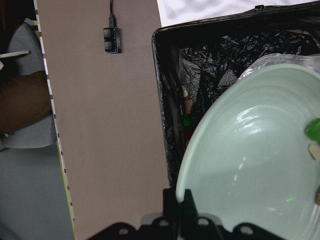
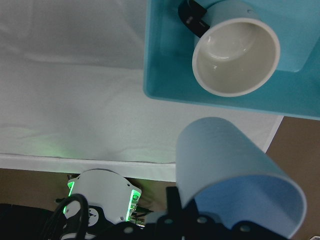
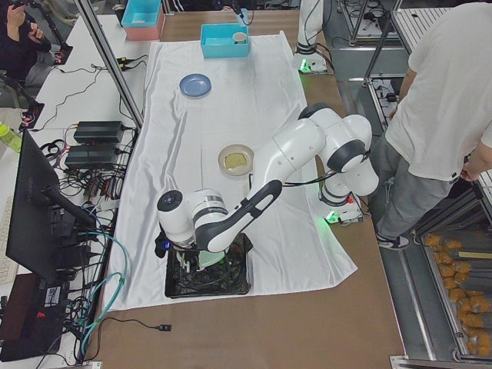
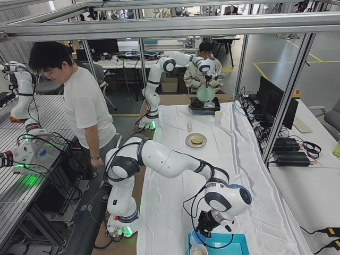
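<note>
My left gripper is shut on the rim of a pale green plate (image 1: 240,150), tilted over a black lined bin (image 1: 170,90); some green and pale bits lie on the plate. My right gripper is shut on a light blue cup (image 2: 215,150), beside a blue container (image 2: 170,75) holding a white mug (image 2: 235,55). A plate with a yellow item (image 3: 235,157) and a blue plate (image 3: 195,84) lie on the white cloth.
Monitor, cables and black boxes (image 3: 94,134) line one side of the cloth. A person (image 3: 430,115) stands beside the table. The middle of the cloth is largely clear.
</note>
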